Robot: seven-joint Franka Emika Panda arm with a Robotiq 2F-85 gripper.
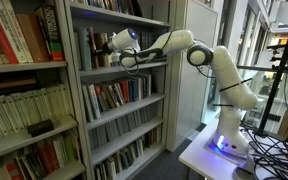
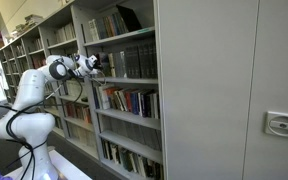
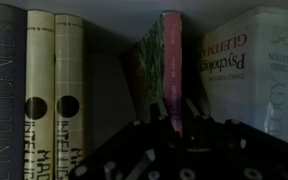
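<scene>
In the wrist view, a book with a pink-red spine and a green cover [image 3: 172, 62] stands upright on the shelf, leaning slightly. My gripper is at the lower part of its spine, dark against the dim shelf, and looks shut on that book. Exterior view 1 has the gripper [image 1: 108, 47] up at the upper shelf of the grey bookcase, its fingers too small to make out. From the other side, the gripper [image 2: 94, 66] reaches in among the books of that shelf.
Left of the book stand two cream volumes [image 3: 56, 85] and a dark one [image 3: 4, 90], with a gap between. A pale Psychology book [image 3: 249, 70] stands to the right. Shelves full of books [image 1: 119, 98] lie below. The white table [image 1: 209, 158] holds the arm's base.
</scene>
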